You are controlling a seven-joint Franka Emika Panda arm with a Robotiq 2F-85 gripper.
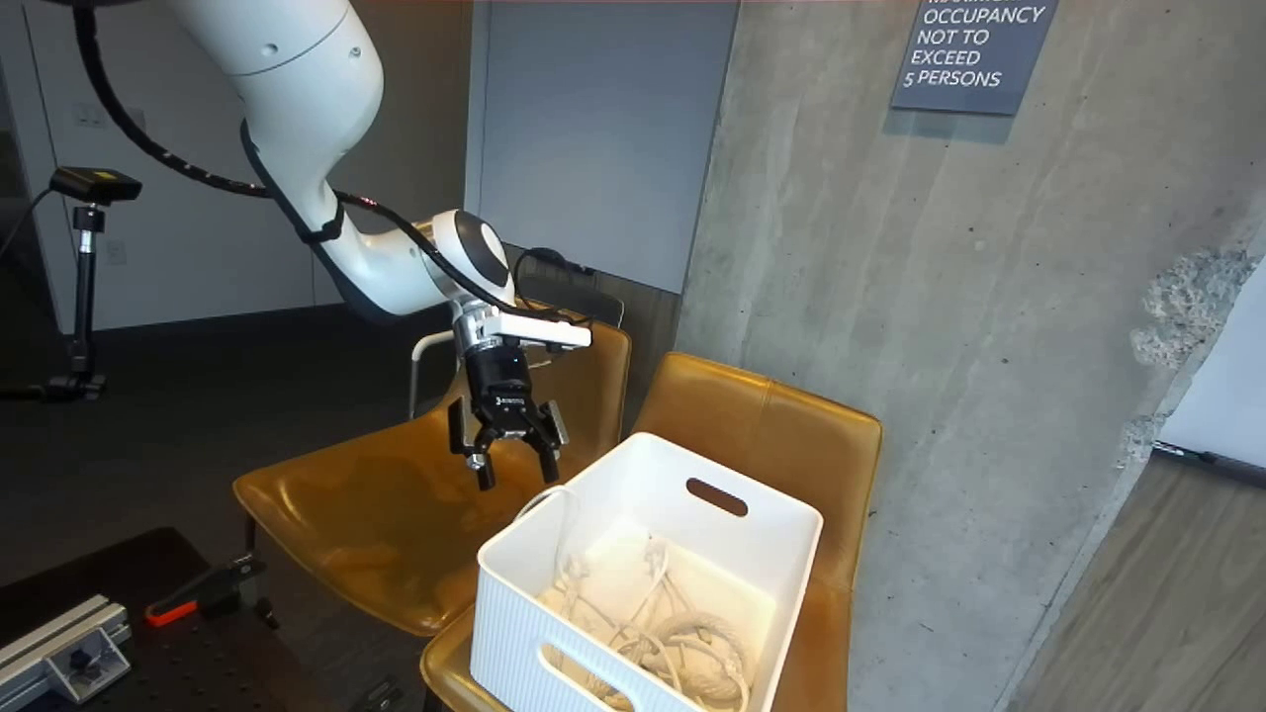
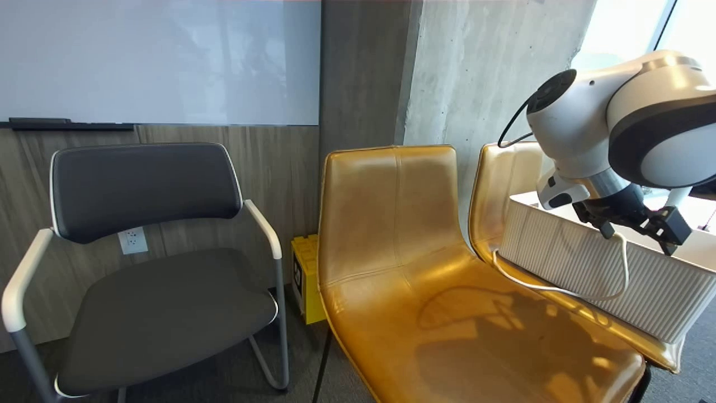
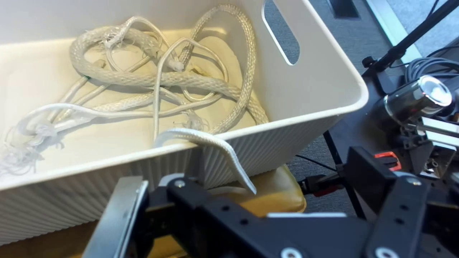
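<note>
My gripper (image 1: 518, 475) is open, its fingers spread, just outside the long wall of a white ribbed bin (image 1: 501, 641). In the wrist view a white rope (image 3: 232, 161) bends over the bin's rim near my fingers, and its hanging part shows between them. From outside, exterior view 2 shows that the rope (image 2: 625, 265) hangs down the wall and trails along the chair seat. Inside the bin lie a thick braided rope (image 3: 124, 78) and several thinner strands, loosely coiled on the floor with frayed ends.
The bin rests on a tan chair (image 1: 760, 415) against the concrete wall. A second tan chair (image 2: 396, 295), its seat empty, stands beside it. A dark table (image 1: 226, 653) with a clamp and metal rail is near. A grey armchair (image 2: 154, 315) stands farther off.
</note>
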